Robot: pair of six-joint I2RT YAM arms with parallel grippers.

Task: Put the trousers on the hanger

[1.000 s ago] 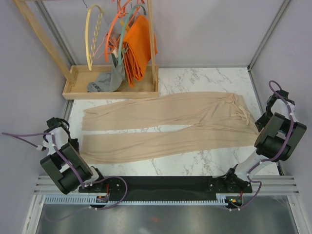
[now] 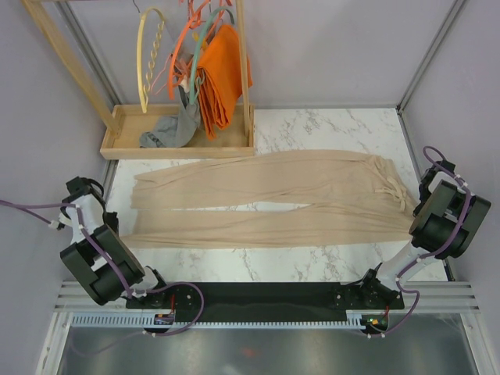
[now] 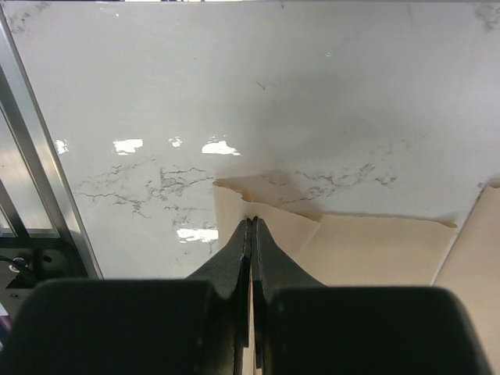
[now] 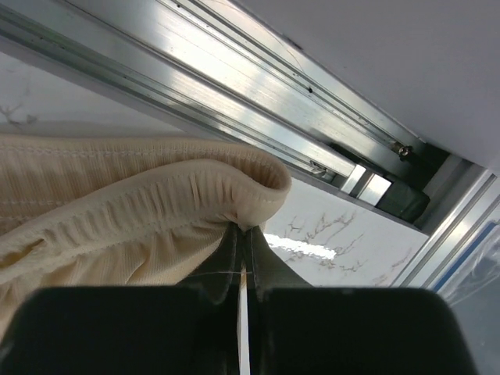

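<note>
Beige trousers (image 2: 250, 176) lie spread across the marble table, legs toward the left, waistband at the right. My left gripper is shut at the lower leg's hem at the far left, the fabric at its fingertips. My right gripper is shut on the waistband edge at the right end, the cloth bunched at its fingertips. Several coloured hangers (image 2: 179, 47) hang from a wooden rack at the back left.
The rack's wooden tray (image 2: 113, 141) holds grey cloth (image 2: 168, 129); orange cloth (image 2: 223, 74) hangs above it. Bare marble (image 2: 320, 125) shows at the back right and along the front. Walls close in both sides.
My left gripper has moved toward the back, and the lower trouser leg's left end has shifted with it, narrowing or folding. My right gripper has come down and toward the front with the waistband end.
</note>
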